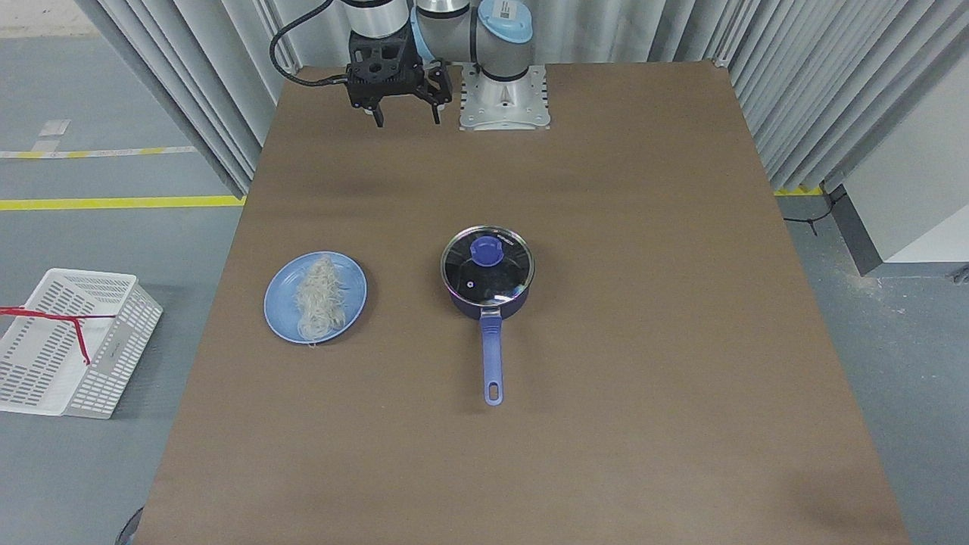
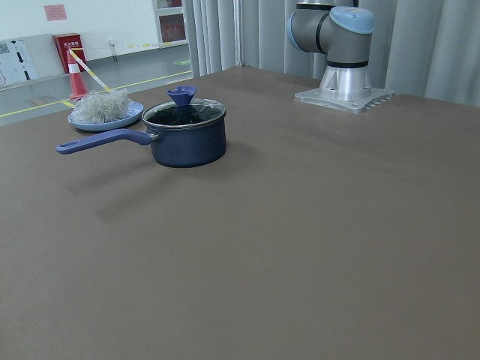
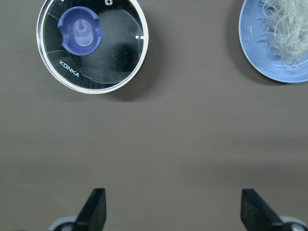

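Note:
A blue saucepan (image 2: 187, 150) with a glass lid (image 1: 468, 272) and blue knob (image 1: 487, 251) stands mid-table, its handle (image 1: 492, 359) toward the front. Left of it in the front view, a blue plate (image 1: 279, 300) holds pale noodles (image 1: 319, 295). My gripper (image 1: 409, 115) hangs at the back of the table, left of the robot base. In the wrist view, the gripper stands open, fingers wide apart with only bare table between them; lid and plate lie beyond it.
The brown table (image 1: 681, 363) is otherwise clear. The robot base plate (image 1: 505, 110) sits at the back edge. A white basket (image 1: 113, 372) is on the floor off the table's left side.

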